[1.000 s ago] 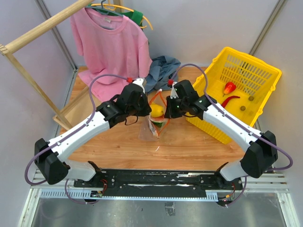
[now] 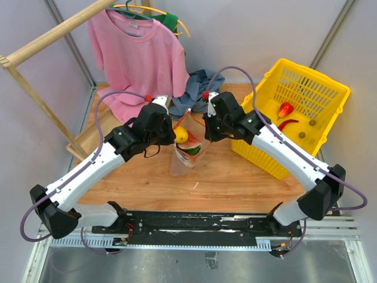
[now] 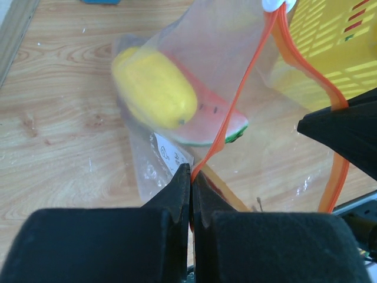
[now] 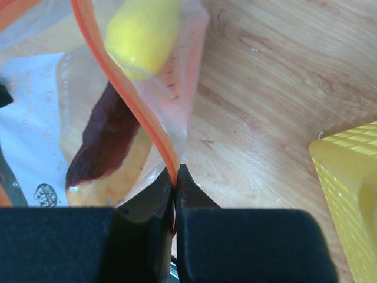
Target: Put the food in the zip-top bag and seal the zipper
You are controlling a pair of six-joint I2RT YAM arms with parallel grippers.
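Observation:
A clear zip bag [image 2: 182, 168] with an orange zip edge hangs between my two grippers, its mouth spread. Inside are a yellow fruit [image 3: 156, 88], a watermelon slice [image 3: 227, 118] and a dark purple piece [image 4: 108, 135]. My left gripper is shut on the orange rim on one side. On the opposite side my right gripper is likewise shut on the rim. The orange strip [image 4: 126, 88] runs diagonally down into the right fingertips. A white slider [image 3: 278, 5] sits at the end of the zip.
A yellow basket [image 2: 259, 158] at the right holds a red pepper [image 2: 285, 109], a red chili [image 2: 288, 124] and small round items. Behind the bag lie a blue cloth [image 2: 200, 88] and a hanging pink shirt [image 2: 138, 53]. The wooden table in front is clear.
The bag has shifted left between my grippers, and its mouth now stands wider. My left gripper has drawn leftward over the last second. The yellow fruit shows farther left.

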